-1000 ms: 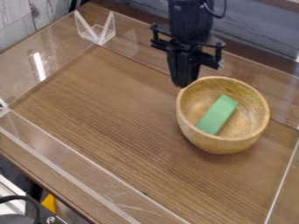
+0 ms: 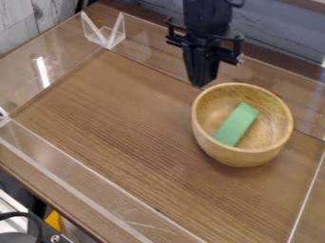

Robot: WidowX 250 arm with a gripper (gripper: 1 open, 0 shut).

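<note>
A wooden bowl (image 2: 269, 133) sits on the right of the table, holding a green block (image 2: 235, 123). My black gripper (image 2: 202, 72) hangs above and behind the bowl's left side, its fingers shut with nothing visible between them.
A small clear acrylic V-shaped stand (image 2: 105, 30) stands at the back left. The wooden table (image 2: 102, 123) is clear across the middle and front. Black cabling and a bit of yellow show at the bottom left edge.
My gripper has risen slightly and moved a little back, away from the bowl. The bowl and green block look unmoved.
</note>
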